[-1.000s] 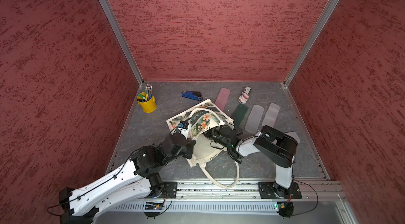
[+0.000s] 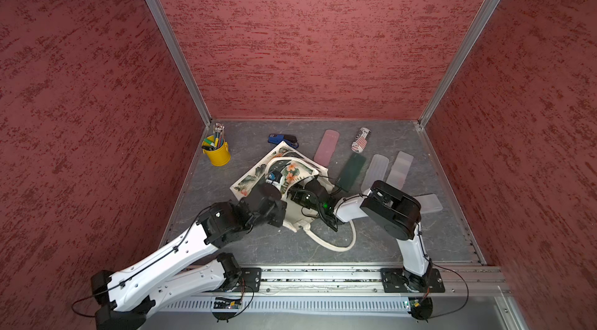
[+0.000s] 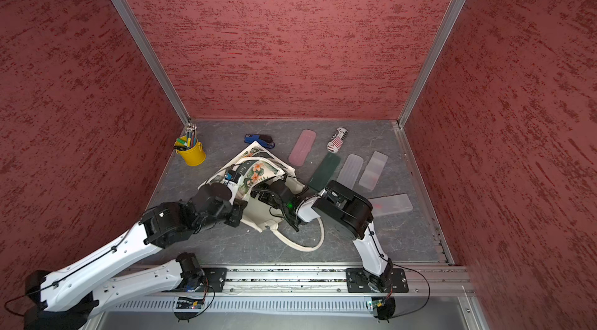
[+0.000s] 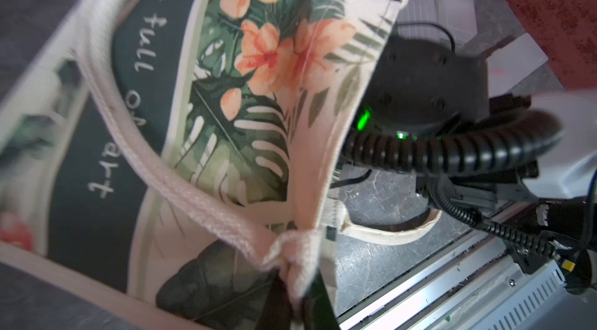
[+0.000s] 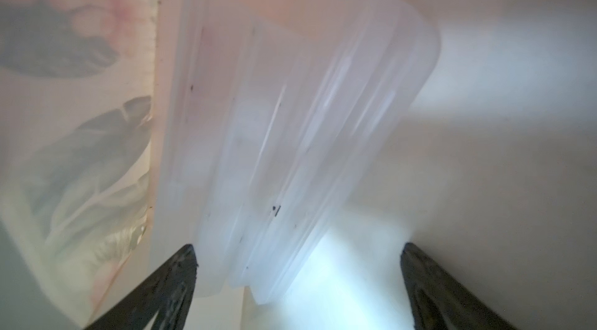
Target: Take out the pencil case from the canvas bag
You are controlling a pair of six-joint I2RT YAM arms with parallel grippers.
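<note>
The canvas bag lies on the table with floral print and cream straps, its mouth lifted toward the right. My left gripper is shut on the knotted strap end at the bag's rim. My right gripper is inside the bag, open; in the top views its fingers are hidden. In the right wrist view a translucent white pencil case lies against the inner wall just ahead of its fingertips, between and beyond them.
A yellow pencil bucket stands back left. A blue stapler, pink case, patterned case, green case and several clear cases lie at the back and right. The front-left table is under my left arm.
Both arms have moved: the right one leftward, the left one slightly up and rightward with the bag's rim. The bag has shifted to the left and up in the top left view.
</note>
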